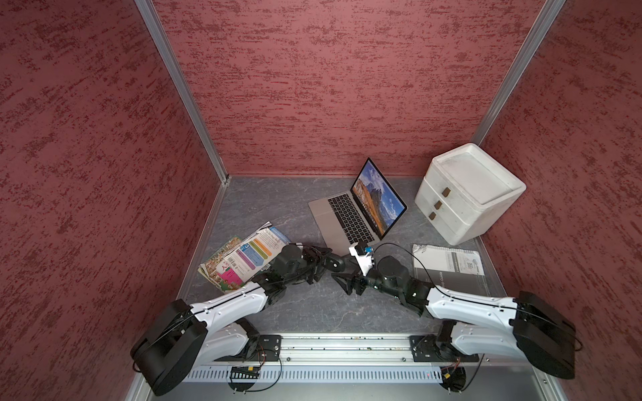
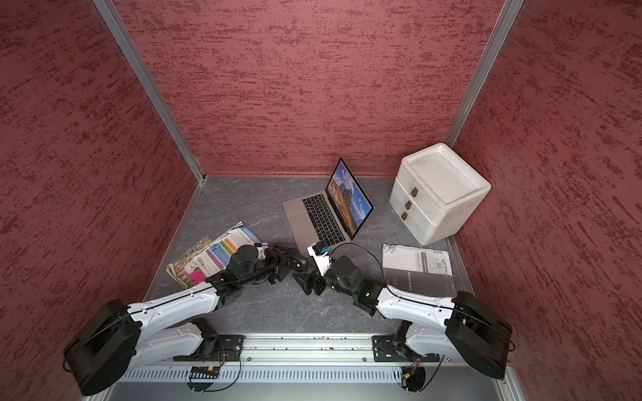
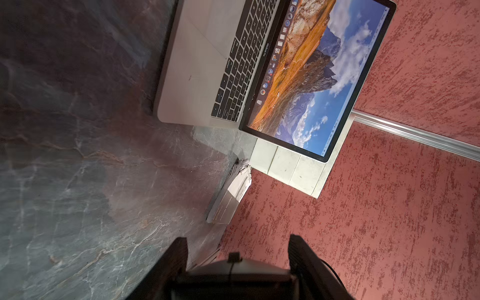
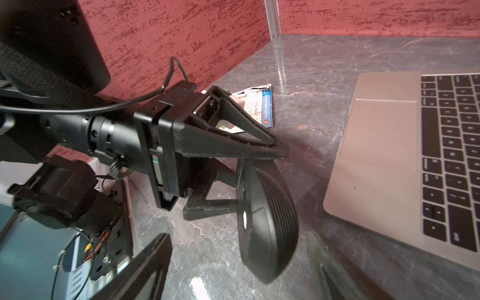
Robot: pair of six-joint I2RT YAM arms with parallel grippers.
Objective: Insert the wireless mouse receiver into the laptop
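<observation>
My left gripper is shut on a dark mouse, turned on its side above the table before the laptop. In the left wrist view the mouse's dark edge shows at the bottom between the fingers. My right gripper stands part open with the mouse's lower part just beyond its fingertips. The laptop is open, screen lit, at the middle of the table. No receiver can be made out.
Magazines lie at the left. A white drawer box stands at the back right, with a booklet in front of it. The front middle of the table is clear.
</observation>
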